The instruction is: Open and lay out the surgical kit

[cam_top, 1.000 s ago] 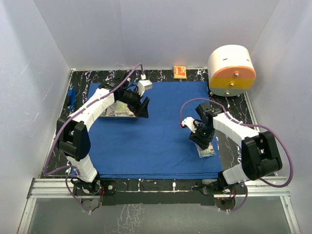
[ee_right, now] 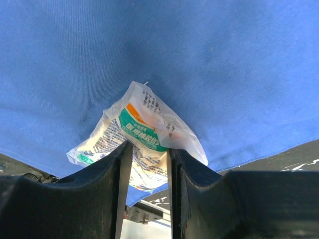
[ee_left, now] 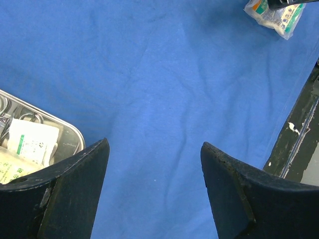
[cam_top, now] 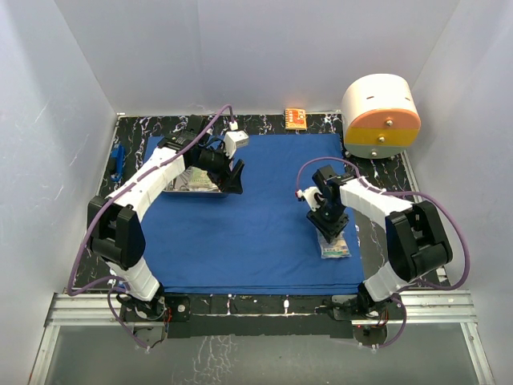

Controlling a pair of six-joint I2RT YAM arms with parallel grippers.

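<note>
My right gripper is shut on a clear plastic packet (ee_right: 139, 124) with green and orange print, lying at the right edge of the blue drape (cam_top: 240, 257); in the top view the packet (cam_top: 335, 249) shows beneath that gripper. My left gripper stands open and empty above the drape, beside the metal tray (ee_left: 70, 129), which holds looped instrument handles and white packets (ee_left: 32, 139). In the top view the left gripper (cam_top: 224, 176) partly hides the tray.
A rounded box with yellow drawer (cam_top: 377, 118) stands at the back right, a small orange packet (cam_top: 295, 119) at the back. A blue object (cam_top: 118, 163) lies left of the drape. The drape's middle and front left are clear.
My right gripper and the packet have shifted slightly toward the left over the last second. The left arm is almost unchanged.
</note>
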